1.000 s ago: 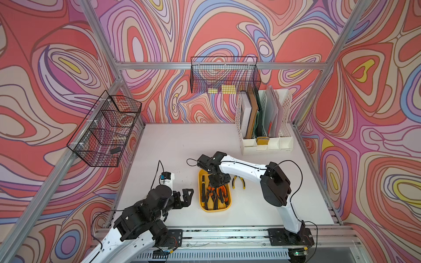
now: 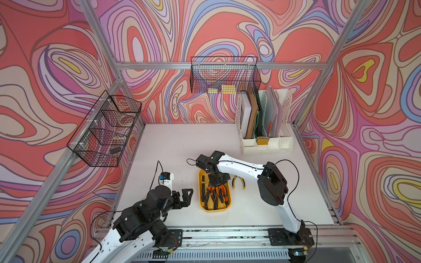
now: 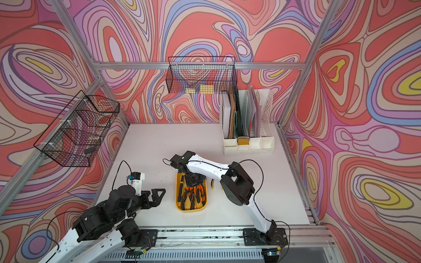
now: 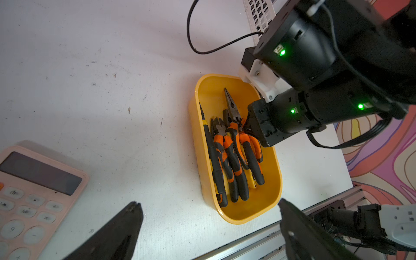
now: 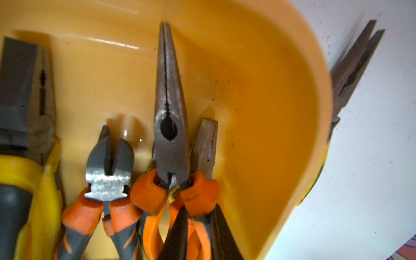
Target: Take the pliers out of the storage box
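Observation:
The yellow storage box (image 4: 197, 173) holds several pliers with orange-black or yellow-black handles. My right gripper reaches down into it, shut on the orange-handled long-nose pliers (image 5: 171, 108), near where the handles meet the head. Diagonal cutters (image 5: 106, 186) and yellow-handled pliers (image 5: 32, 108) lie to the left of them in the right wrist view. Another yellow-handled pair (image 2: 243, 184) lies on the table just outside the box on the right. My left gripper stands open left of the box, nothing between its fingers.
A pink calculator (image 4: 39, 199) lies on the table left of the box in the left wrist view. A white file organizer (image 2: 267, 144) with folders stands at the back right, and wire baskets hang on the frame. The back middle of the table is clear.
The right arm's elbow has shifted slightly left over the last second, while its gripper stays over the box. The left arm has hardly moved.

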